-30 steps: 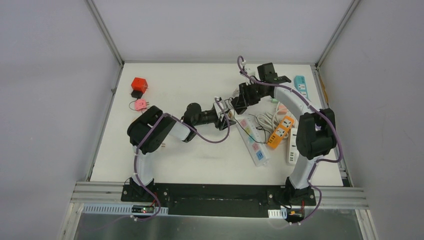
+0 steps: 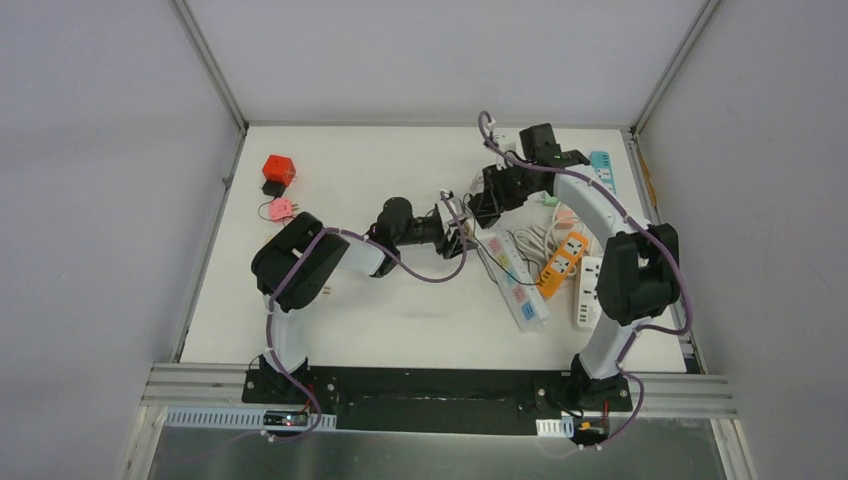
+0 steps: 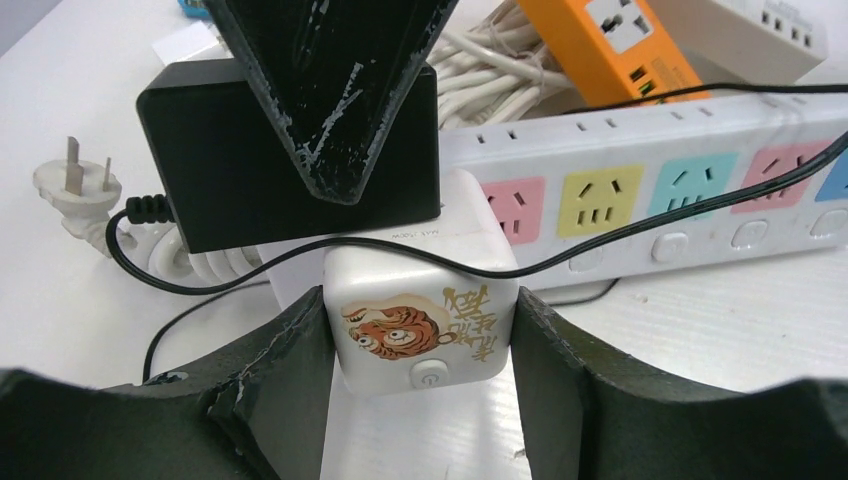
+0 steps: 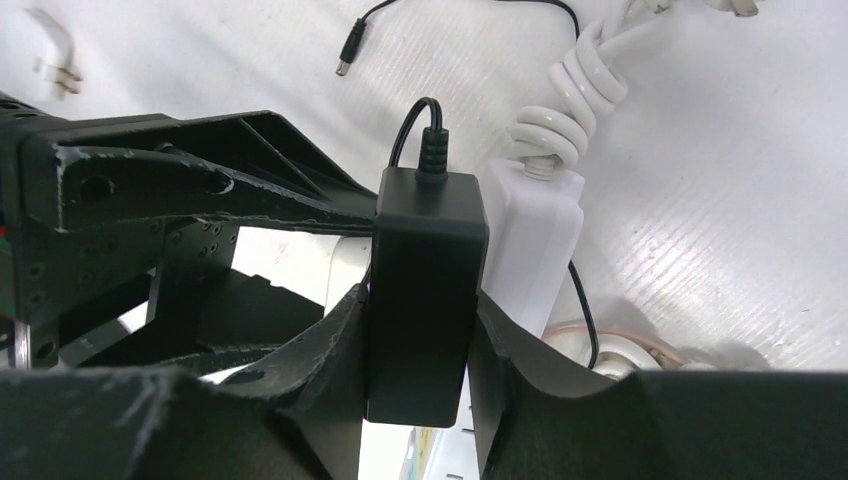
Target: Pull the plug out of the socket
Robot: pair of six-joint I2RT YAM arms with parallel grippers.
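A white cube socket with a tiger print is held between the fingers of my left gripper, which is shut on it. Directly beside it, a black adapter plug with a thin cable is gripped by my right gripper, shut on it. In the left wrist view the adapter sits at the back of the white cube, above it; whether its prongs are still inserted cannot be told. Both grippers meet at the middle right of the table in the top view.
A long power strip with coloured outlets, an orange strip, white strips and coiled cables crowd the right side. A red block, a black piece and a pink plug lie at the left. The table's front middle is clear.
Over the last second both grippers have shifted slightly in the top view, the left a little to the right. The coloured power strip has moved slightly to the right.
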